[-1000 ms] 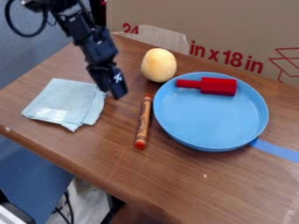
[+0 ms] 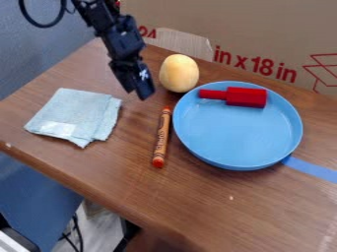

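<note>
My black gripper (image 2: 137, 87) hangs over the table between a folded pale blue cloth (image 2: 73, 117) and a yellow potato-like object (image 2: 179, 72); whether its fingers are open or shut is unclear. An orange crayon-like stick (image 2: 162, 138) lies below and right of it. To the right, a red object with a handle (image 2: 242, 95) rests on the far part of a blue plate (image 2: 237, 136).
A cardboard box (image 2: 273, 39) stands behind the table. Blue tape (image 2: 312, 169) runs right of the plate. The wooden table (image 2: 218, 212) is clear at the front; its left edge drops away to a blue surface.
My gripper and arm have risen and moved back, slightly rightward, away from the cloth's near side. The objects on the table have stayed in place.
</note>
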